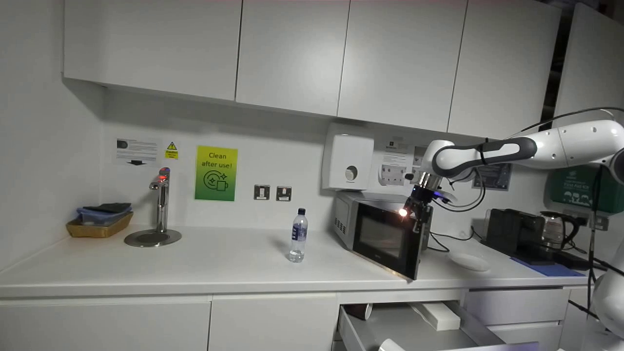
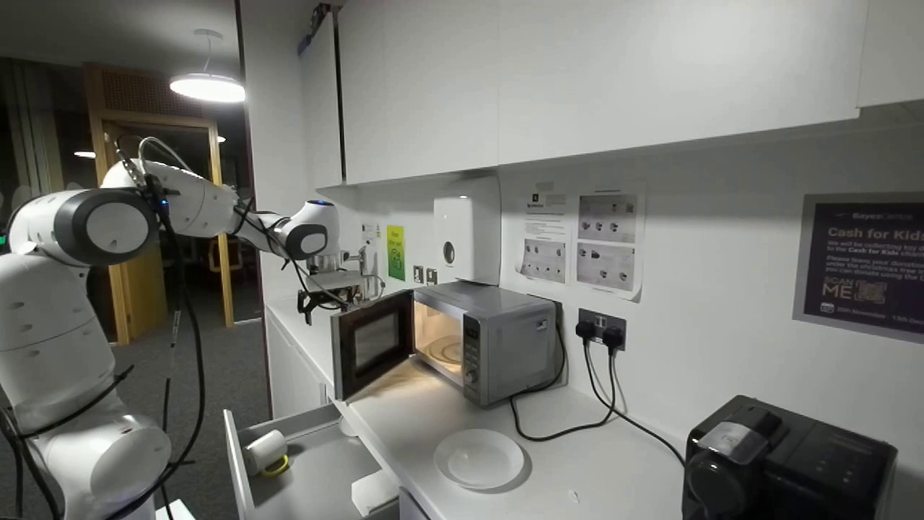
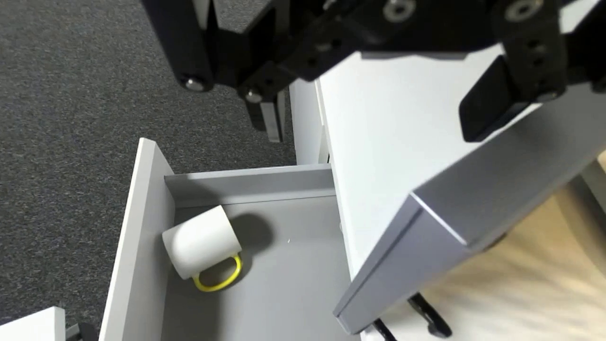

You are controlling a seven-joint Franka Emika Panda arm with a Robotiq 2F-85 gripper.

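Observation:
The microwave [image 2: 511, 347] stands on the counter, its door [image 2: 374, 342] partly open and its lit inside showing. My gripper [image 1: 414, 215] is at the upper part of the door, near its free edge. In the wrist view my gripper stands open with nothing held between its fingers. One finger [image 3: 491, 102] overlaps the door's top edge [image 3: 505, 165]; whether they touch I cannot tell. The other finger [image 3: 271, 116] is over the floor side, clear of the door.
Below the counter a drawer [image 3: 272, 284] is pulled out, with a white, yellow-handled mug [image 3: 201, 241] on its side. A white plate [image 2: 478, 458] lies beside the microwave. A water bottle [image 1: 298, 237] stands to its left in exterior view 1. Counter space farther left is clear only as far as the tap and a basket.

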